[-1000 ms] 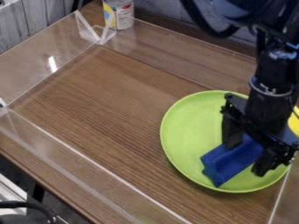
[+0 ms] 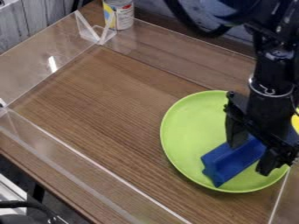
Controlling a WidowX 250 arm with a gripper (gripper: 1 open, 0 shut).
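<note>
A green plate (image 2: pixel 187 131) lies on the wooden counter at the right. On it rests a blue block (image 2: pixel 225 164), long and tilted diagonally, its upper part under the black gripper (image 2: pixel 253 145). The gripper comes down from the top right, its fingers spread open over the block.
Behind the plate at the right edge is a yellow object (image 2: pixel 293 122). A can (image 2: pixel 118 16) stands at the back left beside a clear plastic wall (image 2: pixel 35 61). The left and middle of the wooden counter (image 2: pixel 100 122) are clear.
The gripper has shifted slightly about the block, with small changes in its pose. The block and plate look where they were.
</note>
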